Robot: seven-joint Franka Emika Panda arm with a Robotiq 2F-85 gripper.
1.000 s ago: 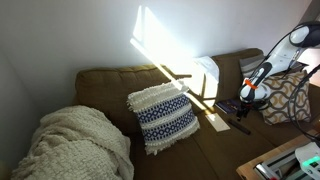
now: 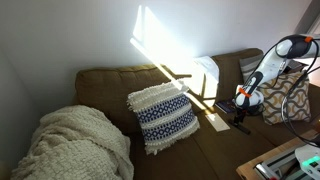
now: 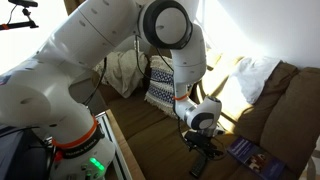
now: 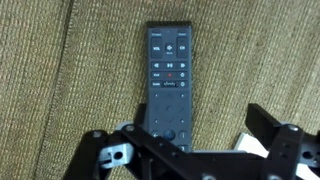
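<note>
A dark remote control (image 4: 169, 85) lies on the brown couch seat. In the wrist view it runs nearly straight up and down, its buttons facing up. My gripper stands open over it, one finger to each side, with the right one farther off; nothing is held. The gripper covers part of the remote's lower end. From the outside, the remote (image 2: 240, 127) sits just below the hand (image 2: 241, 111). The second exterior view shows the remote (image 3: 201, 163) on the seat beneath the arm's wrist.
A dark book or box (image 3: 256, 158) lies beside the hand. White paper (image 2: 217, 122) rests to the left. A blue-and-white pillow (image 2: 163, 116), a patterned pillow (image 2: 288, 100) and a cream blanket (image 2: 75, 145) occupy the couch. A wooden table edge (image 2: 258, 165) borders the front.
My gripper has come lower, closer to the remote. The remote and the other things on the couch have stayed put.
</note>
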